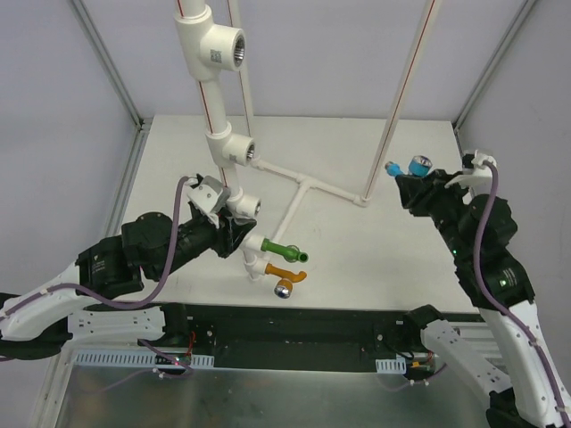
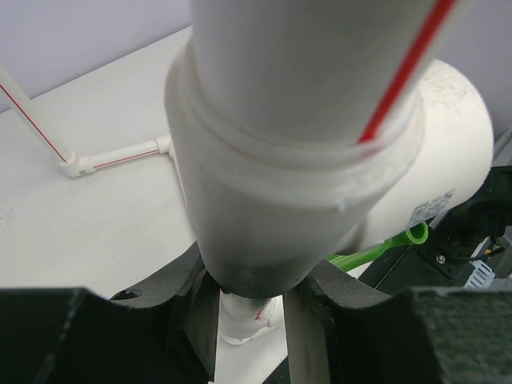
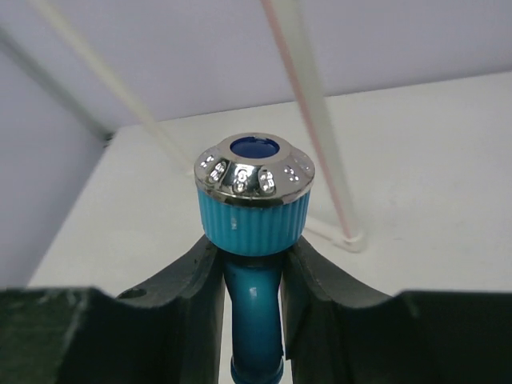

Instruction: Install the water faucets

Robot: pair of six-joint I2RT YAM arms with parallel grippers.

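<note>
My right gripper [image 1: 412,189] is shut on a blue faucet [image 3: 254,228] with a chrome, blue-capped handle, raised at the right side of the top view. My left gripper [image 1: 239,230] is closed around the white upright pipe [image 2: 296,160], a finger on either side. Along that pipe sit several white tees with side openings; the upper [image 1: 230,46] and middle tee [image 1: 236,149] are empty. Lower down, a green faucet [image 1: 287,251] and an orange faucet [image 1: 285,273] stick out to the right from their fittings.
White base pipes [image 1: 290,214] with a T-branch lie on the white table [image 1: 357,259]. Two thinner uprights, one a right-hand pipe [image 1: 406,89], rise from them. Between that pipe and my right gripper the table is mostly bare.
</note>
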